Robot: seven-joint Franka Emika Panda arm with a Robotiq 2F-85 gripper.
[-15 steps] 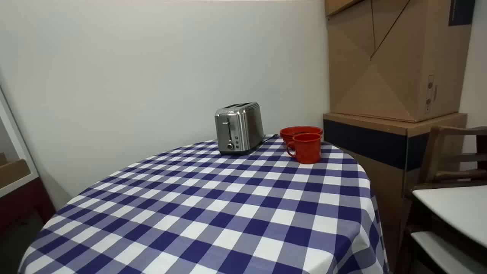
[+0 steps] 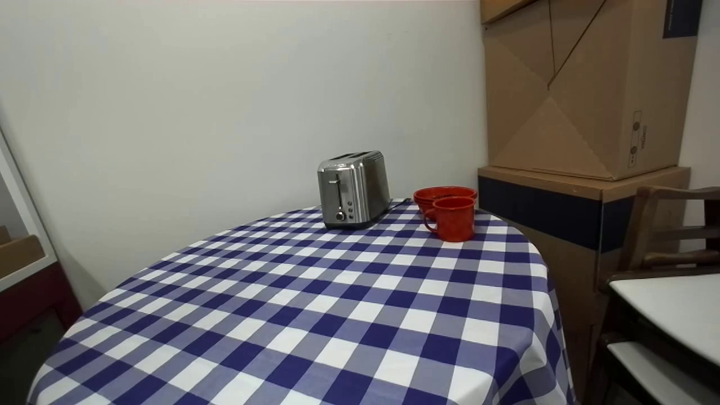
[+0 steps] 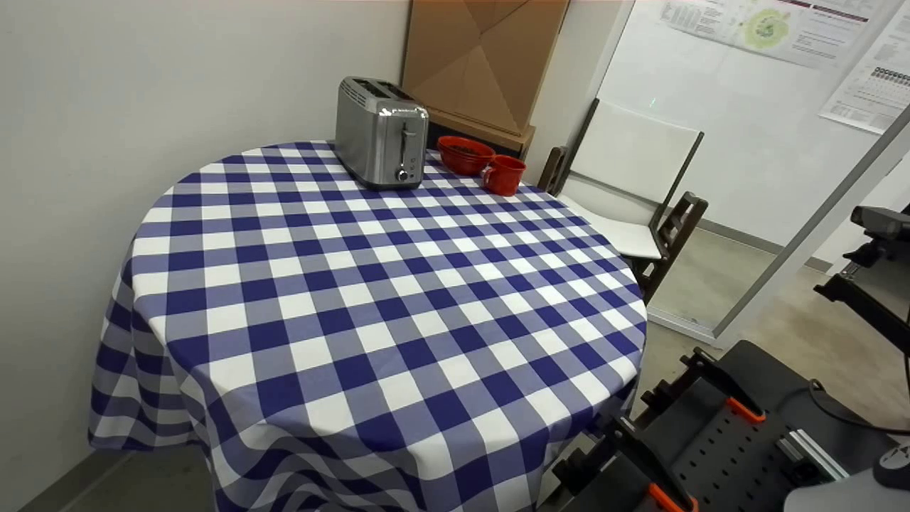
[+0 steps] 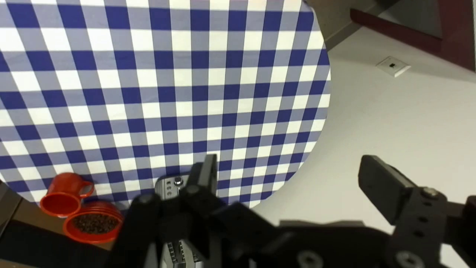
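In the wrist view my gripper stands open, its two fingers wide apart with nothing between them. It is high above the table, and neither exterior view shows it. A silver toaster point(image 2: 354, 189) stands upright at the table's back edge; in the wrist view my gripper's left side covers much of it. To the toaster's right is a red mug point(image 2: 455, 220), upright with its handle toward the toaster. Just behind the mug sits a red bowl point(image 3: 466, 158). Small dark brown pieces point(image 4: 94, 223) lie inside the bowl, seen from above.
A blue-and-white checked cloth point(image 3: 341, 281) covers the round table, bare across its middle and front. The wall point(image 2: 236, 101) rises close behind the toaster. Cardboard boxes point(image 2: 553, 128) are stacked at the back right, and a white chair point(image 3: 627, 188) stands beyond the right edge.
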